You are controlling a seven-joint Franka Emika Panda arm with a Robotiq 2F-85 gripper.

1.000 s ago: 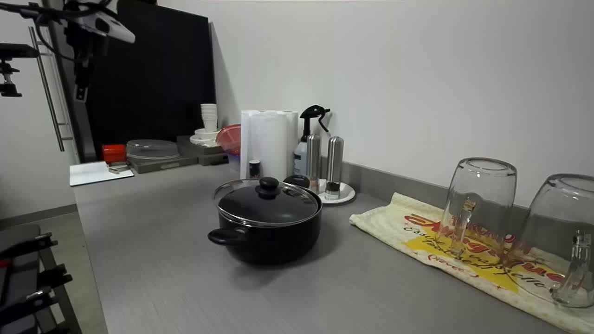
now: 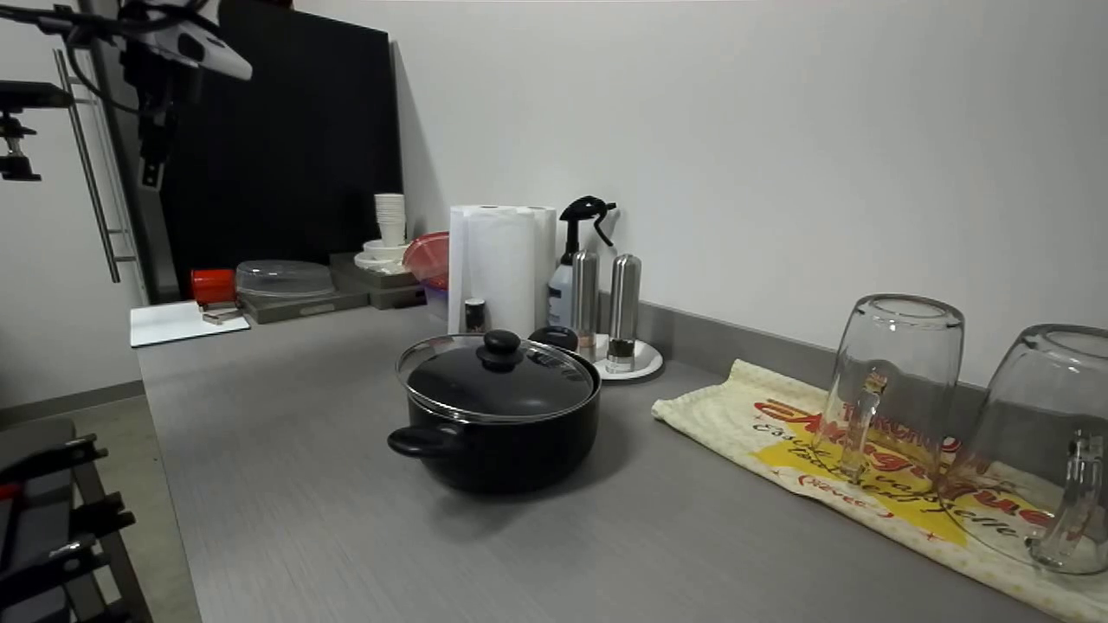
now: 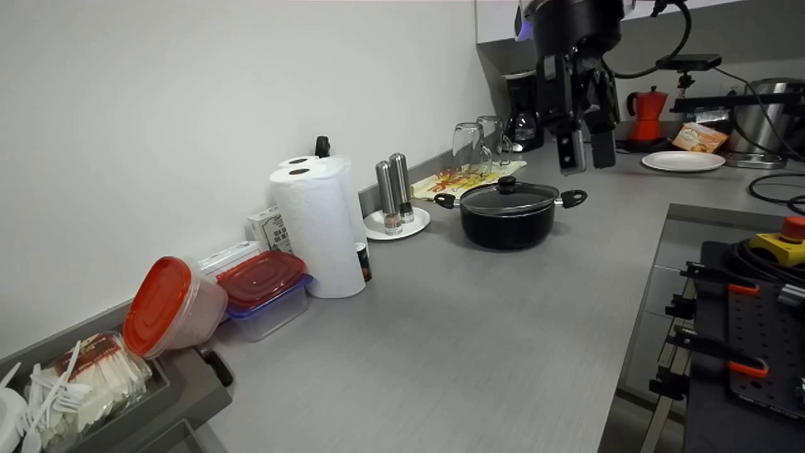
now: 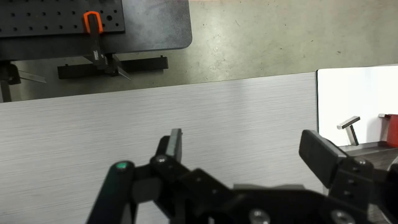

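Note:
My gripper is open above a bare stretch of counter, its two fingers wide apart with nothing between them. In the second exterior view the gripper (image 3: 587, 155) hangs in the air, well off the counter surface. A black pot (image 2: 509, 446) with two handles stands upright on the counter, covered by a glass lid (image 2: 436, 363) with a black knob (image 2: 500, 349). The same pot (image 3: 507, 230) shows in the second exterior view, and it is out of the wrist view.
Two upturned glass mugs (image 2: 898, 343) stand on a printed towel (image 2: 727, 415). Paper towel rolls (image 3: 317, 234), a plate (image 3: 424, 218) with two metal grinders (image 3: 387, 192) and lidded containers (image 3: 273, 309) line the wall. A white board (image 4: 341, 89) lies at the counter's end. Mid-counter is clear.

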